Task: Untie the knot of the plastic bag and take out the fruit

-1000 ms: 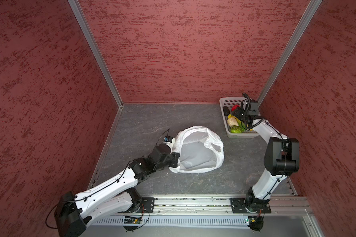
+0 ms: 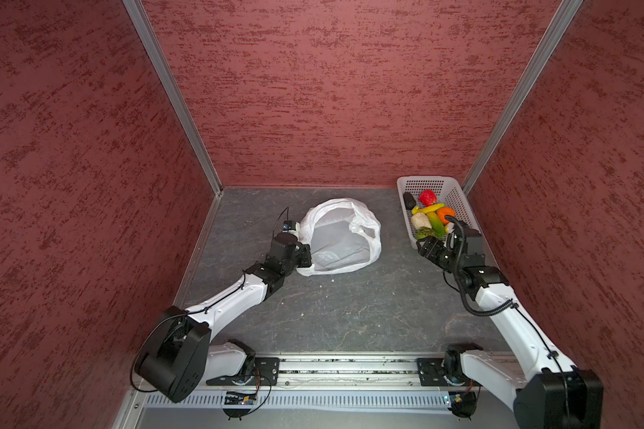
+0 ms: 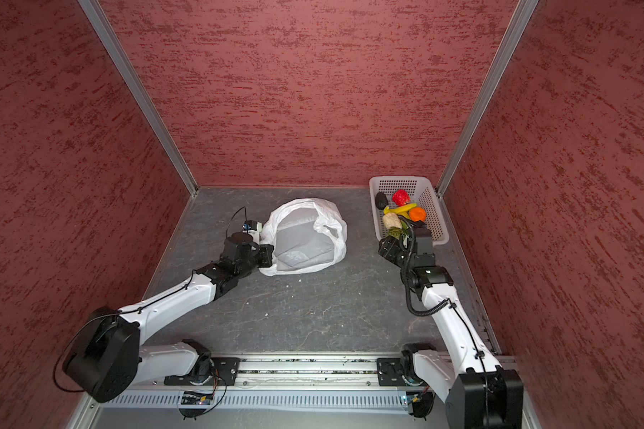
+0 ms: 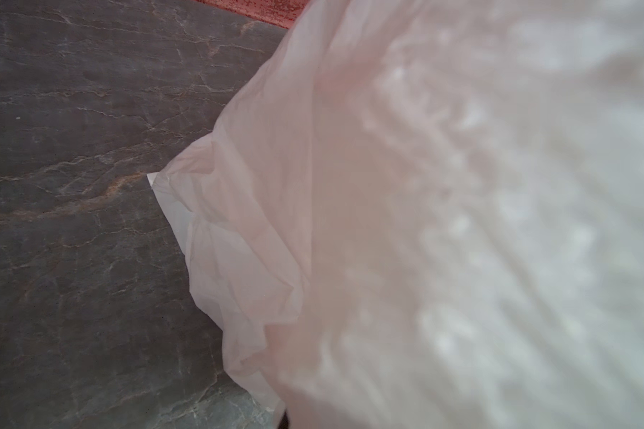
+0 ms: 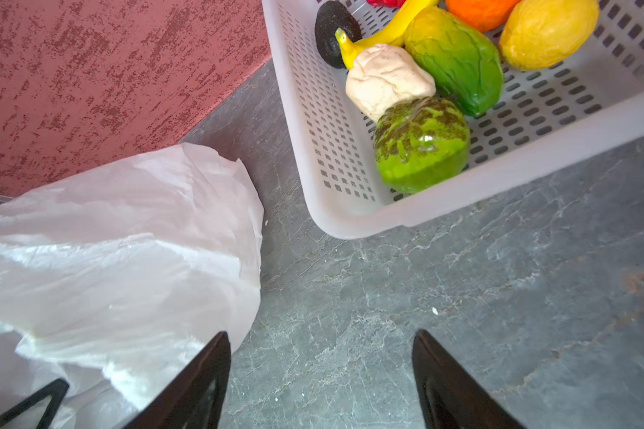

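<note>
The white plastic bag [image 2: 343, 264] [image 3: 300, 268] lies wide open in the middle of the table, with nothing visible inside. My left gripper [image 2: 306, 256] [image 3: 266, 256] is shut at the bag's left rim; in the left wrist view white plastic fills much of the frame and the fingertips are hidden. My right gripper [image 3: 388, 248] is open, empty, just off the basket's near-left corner. The white basket [image 5: 336, 221] [image 3: 429, 196] at back right holds several fruits, among them a green fruit [image 5: 418, 150], a banana [image 5: 393, 28] and an orange [image 3: 417, 213].
Bare grey table [image 2: 379, 314] lies in front of the bag and to its left. Red walls enclose the back and both sides. A narrow strip of free table separates bag and basket.
My left gripper and the bag have moved back and to the left. My right gripper has moved from over the basket toward the front.
</note>
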